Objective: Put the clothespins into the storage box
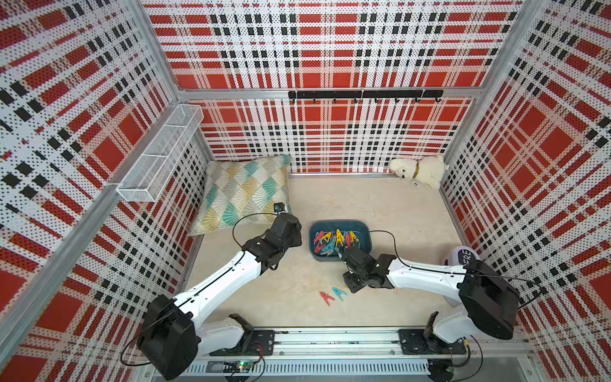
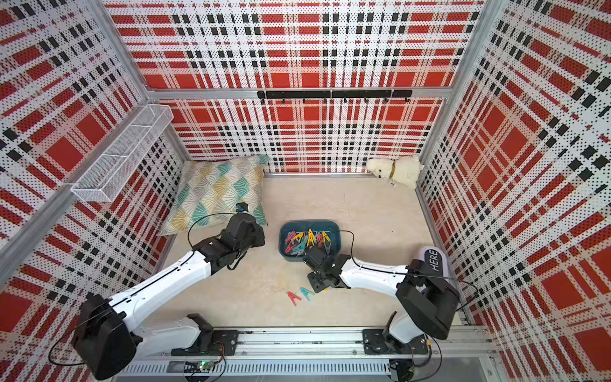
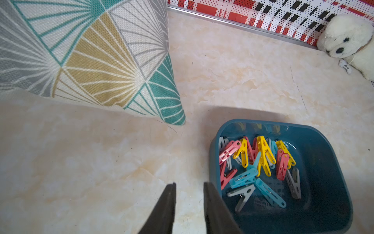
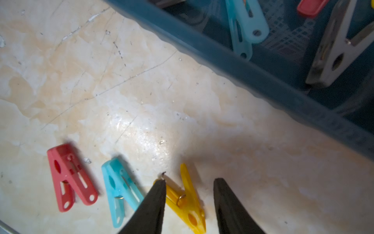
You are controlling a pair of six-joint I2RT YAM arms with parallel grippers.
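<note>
On the table in front of the box lie a red clothespin [image 4: 72, 177], a light blue clothespin [image 4: 120, 191] and a yellow clothespin [image 4: 193, 210]. My right gripper is open above the yellow one, which appears between its fingers in the right wrist view; whether they touch it, I cannot tell. The arm hides that pin in the top left view. The dark teal storage box [image 1: 340, 222] contains several red, yellow, blue and grey clothespins. Left of the box, my left gripper hovers open with an empty gap.
A patterned cushion [image 1: 245, 191] fills the back left corner, close to the left arm. At the back right lies a white plush dog [image 1: 420, 168]. A white cylinder with dark lettering [image 2: 434, 259] stands by the right arm. Free table surrounds the box.
</note>
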